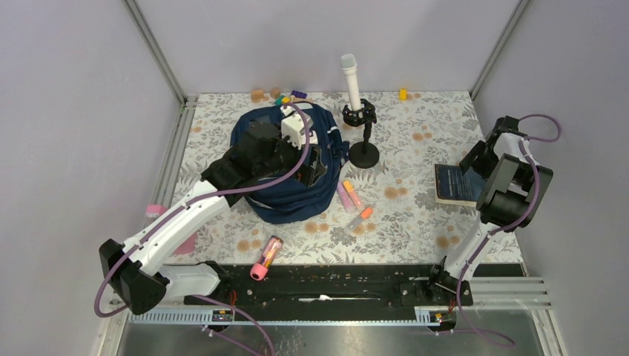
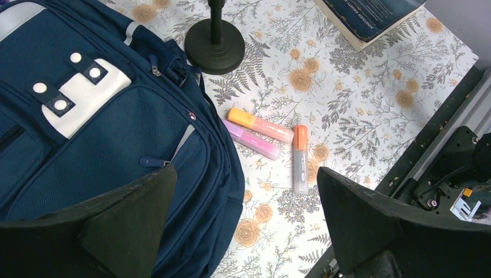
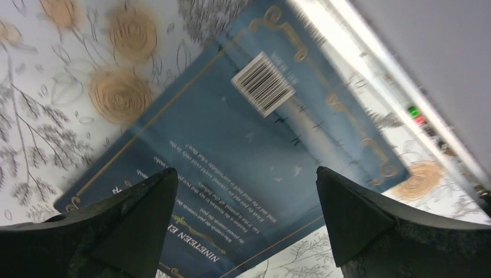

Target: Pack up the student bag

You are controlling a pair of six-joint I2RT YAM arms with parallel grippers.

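Observation:
A navy student bag (image 2: pixel 87 145) lies on the floral table, partly under my left arm in the top view. My open left gripper (image 1: pixel 310 172) hangs over the bag, its fingers empty. A dark blue book (image 1: pixel 452 183) lies at the right. My right gripper (image 1: pixel 472 165) is open just above it; the right wrist view shows the book's barcoded cover (image 3: pixel 231 156) between and beneath the fingers. Orange (image 2: pixel 300 156), pink (image 2: pixel 255 142) and yellow (image 2: pixel 259 123) markers lie beside the bag. A pink-capped tube (image 1: pixel 267 258) with coloured contents lies at the front edge.
A black stand (image 1: pixel 363 153) holding a white tube (image 1: pixel 350 78) stands right of the bag. Small coloured blocks (image 1: pixel 297 95) lie at the back, a yellow one (image 1: pixel 403 94) farther right. The table between the stand and the book is clear. Walls border the sides and back.

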